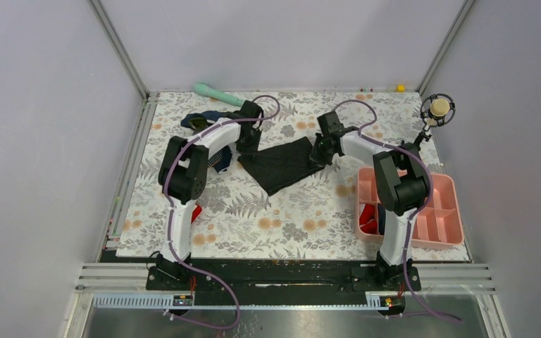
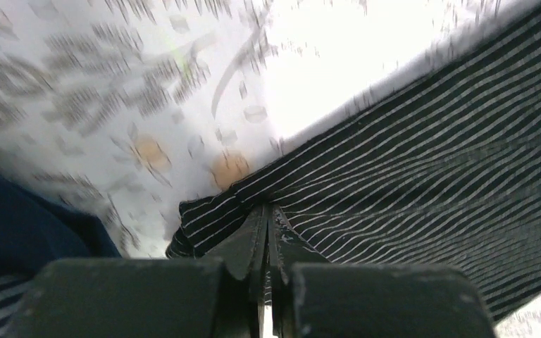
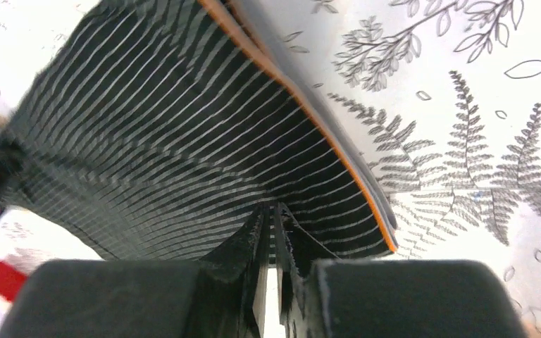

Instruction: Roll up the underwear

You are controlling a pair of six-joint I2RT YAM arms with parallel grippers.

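The dark striped underwear [image 1: 278, 169] lies folded flat in the middle of the floral mat. My left gripper rests at its left corner, shut on a bit of the fabric or against it; the tips are close together. My right gripper is at the right end, over the cloth near its orange-lined edge [image 3: 338, 162], with fingertips close together; whether they hold fabric is hard to tell.
A pile of dark clothes [image 1: 204, 123] lies left of the underwear, beside a green bottle-like object [image 1: 218, 95]. A red item [image 1: 196, 213] lies near the left arm. A pink divided bin [image 1: 444, 211] stands at the right. The front middle is clear.
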